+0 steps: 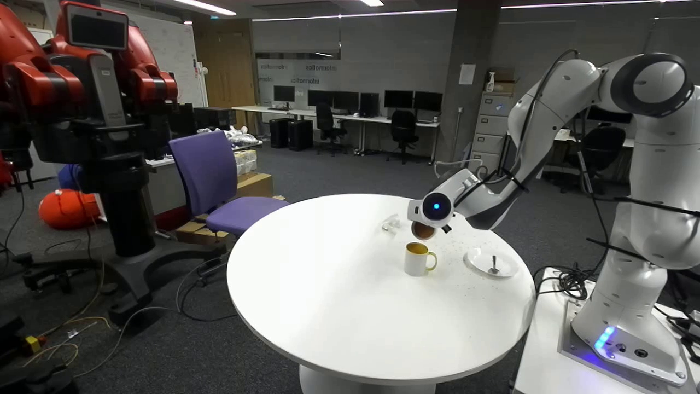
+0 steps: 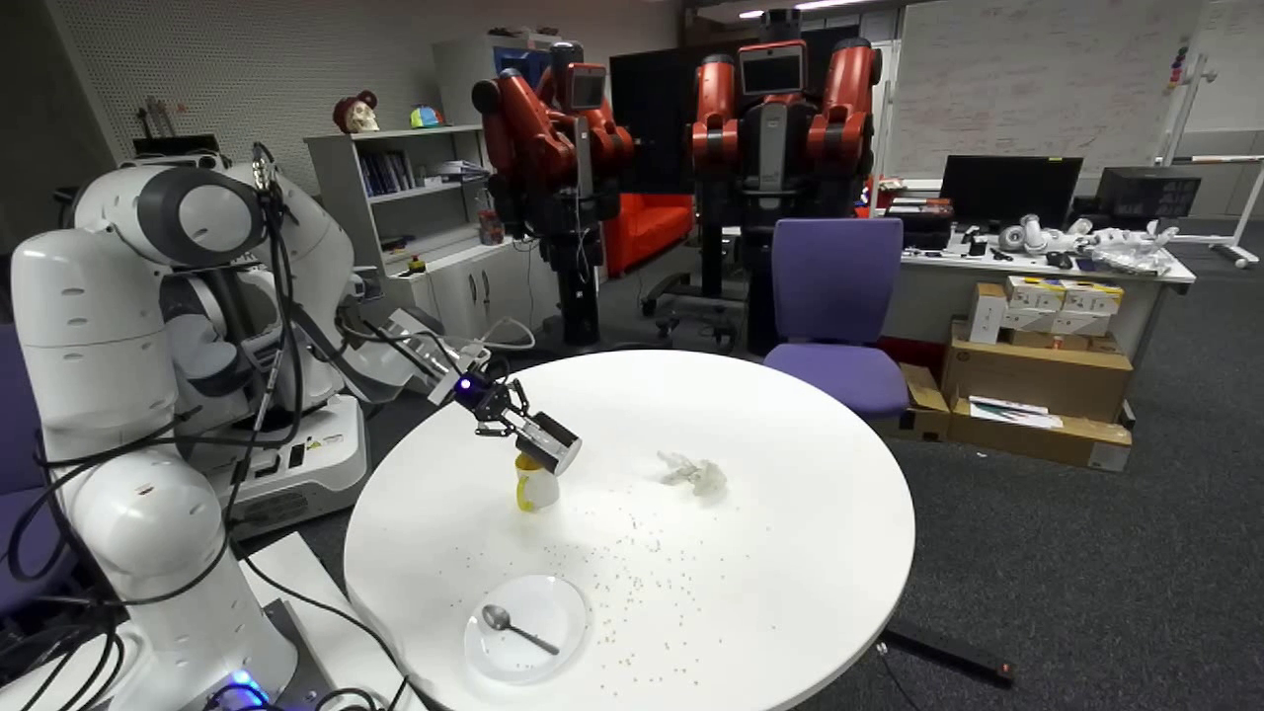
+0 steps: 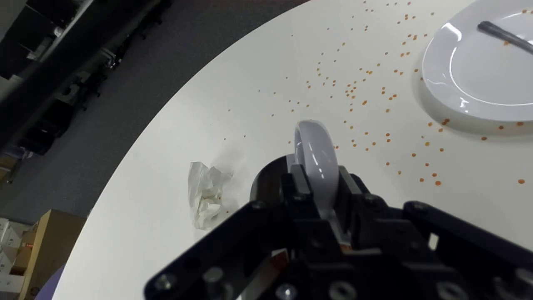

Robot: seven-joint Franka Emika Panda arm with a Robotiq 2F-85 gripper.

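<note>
My gripper is shut on the white handle of a dark mug (image 2: 548,440), which it holds tilted above the table. In the wrist view the handle (image 3: 318,150) stands between the finger pads, and the arm and fingers hide much of the mug's dark body (image 3: 270,182). Exterior view 1 shows the held mug's brownish mouth (image 1: 424,230) facing outward. Upright on the table just below it is a white mug with a yellow inside and yellow handle (image 1: 416,260). I cannot tell whether the two mugs touch.
A white plate (image 2: 569,646) with a metal spoon (image 2: 517,628) lies near the arm's side. Small orange grains (image 3: 364,102) are scattered across the table around it. Crumpled white paper (image 3: 205,192) rests beyond the mugs. Much of the round white table (image 1: 315,282) is clear.
</note>
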